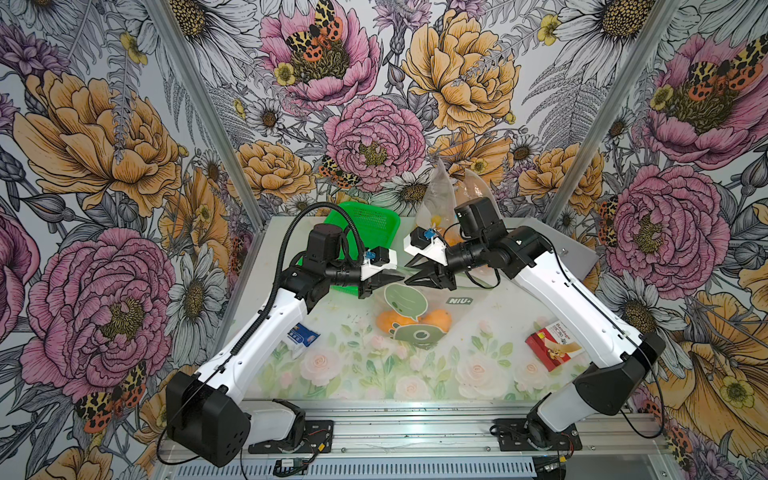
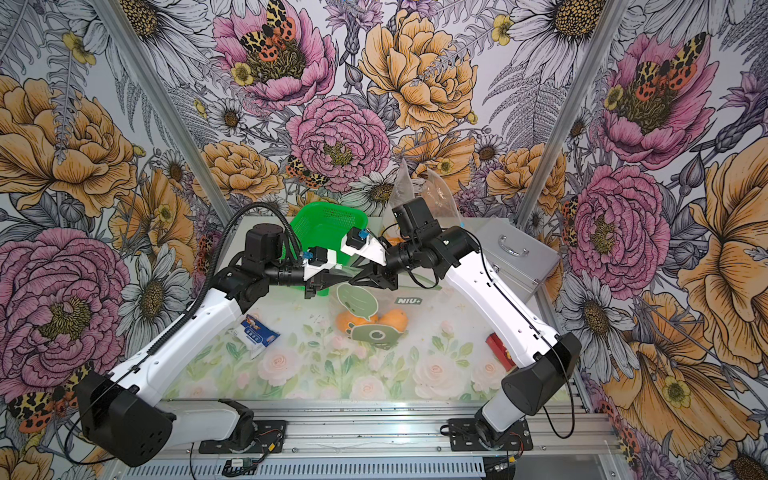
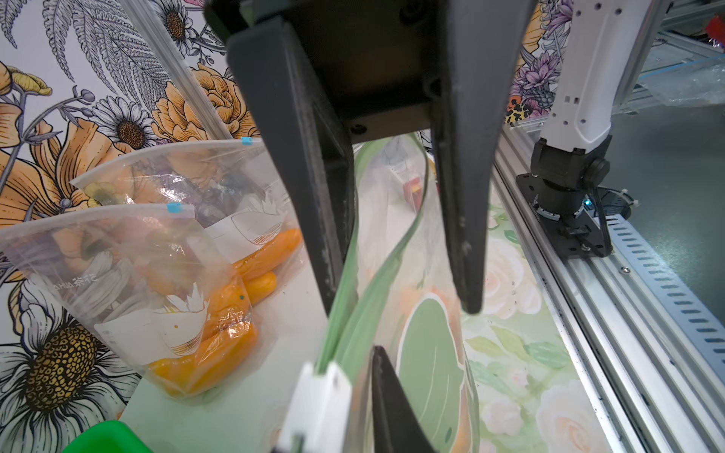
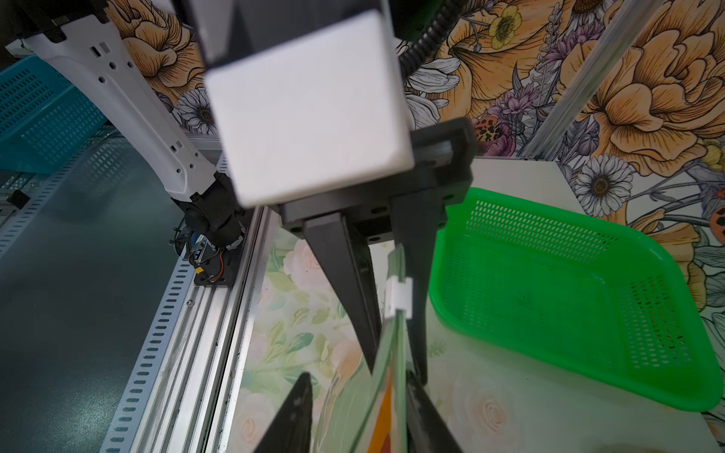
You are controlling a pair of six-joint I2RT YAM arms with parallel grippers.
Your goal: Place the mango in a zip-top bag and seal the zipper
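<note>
A zip bag printed with green shapes holds orange fruit, hanging upright at the table's centre. Both grippers meet at its top from either side. My left gripper stands part open around the green zipper strip, with a white slider on that strip, seen in the left wrist view. My right gripper is low in the right wrist view, its fingers at the strip and standing apart.
Filled bags stand at the back. A green basket, a blue packet, a red box and a metal case lie around the table.
</note>
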